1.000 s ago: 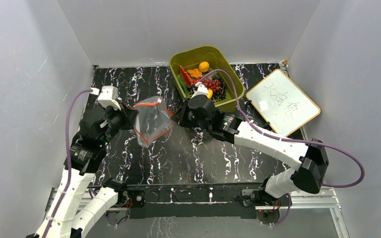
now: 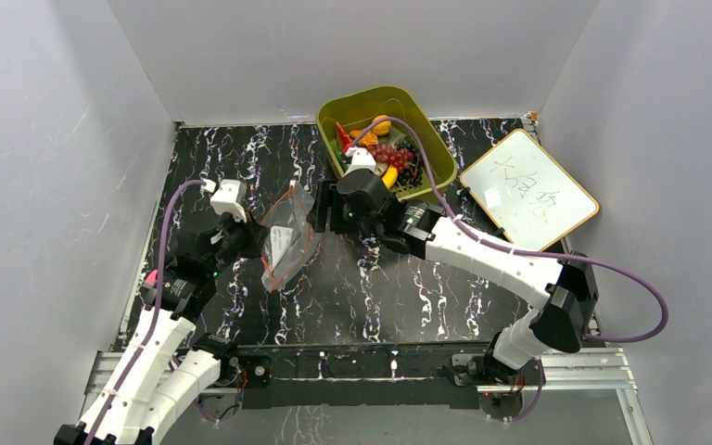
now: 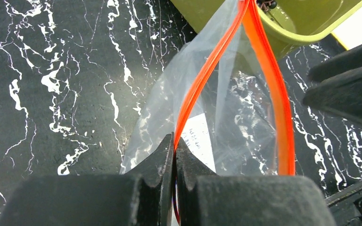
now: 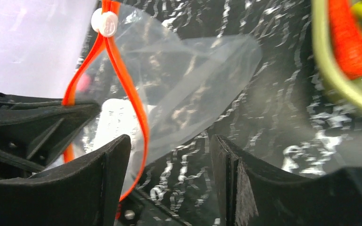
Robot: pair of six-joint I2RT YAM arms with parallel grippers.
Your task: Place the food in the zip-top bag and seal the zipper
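Observation:
The clear zip top bag (image 2: 298, 222), edged in orange, hangs with its mouth partly spread between my grippers. Its rim runs between the closed fingertips of my left gripper, which is shut on it. My right gripper stands open on the other side; the bag's orange edge passes by its left finger (image 4: 118, 153), and no contact can be made out. The white slider (image 4: 104, 22) sits at the top of the zipper. Food, including grapes (image 2: 396, 158), a red pepper (image 4: 351, 42) and an orange (image 2: 381, 125), lies in the green basket (image 2: 445, 153). I see no food in the bag.
A whiteboard (image 2: 528, 190) lies at the right behind the right arm. The basket's wall stands close behind my right gripper. Bare dark marbled table (image 2: 371, 297) stretches in front of the bag.
My left gripper has moved slightly right and toward the front. My right gripper has shifted left, and the bag's mouth, spread wide before, is now narrower, its right edge loose from that gripper.

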